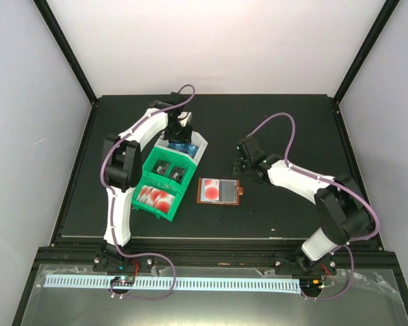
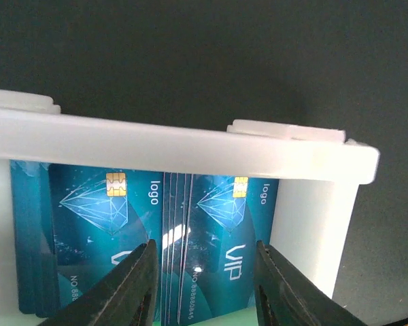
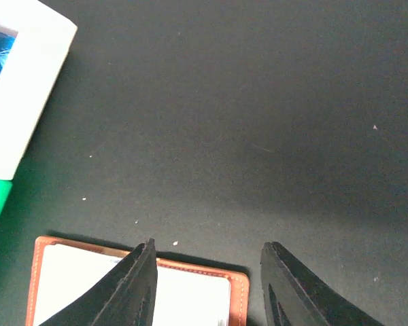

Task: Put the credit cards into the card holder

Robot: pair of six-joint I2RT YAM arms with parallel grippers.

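Note:
Blue cards (image 2: 224, 251) with a diamond print stand in the white compartment (image 2: 170, 146) at the far end of the bin. Above them is my left gripper, its fingers spread and nothing held. In the top view the brown card holder (image 1: 219, 203) lies flat on the table. A red and white card (image 1: 211, 190) shows in its left half; the right half is grey. Over bare table beside the holder's far right corner hangs my right gripper, open and empty. The holder (image 3: 239, 292) is only partly visible in the right wrist view.
Two green compartments (image 1: 182, 161) adjoin the white one, holding dark cards (image 1: 161, 167) in the middle and red and white cards (image 1: 155, 197) at the near end. The black table (image 1: 292, 129) is bare at the back and right.

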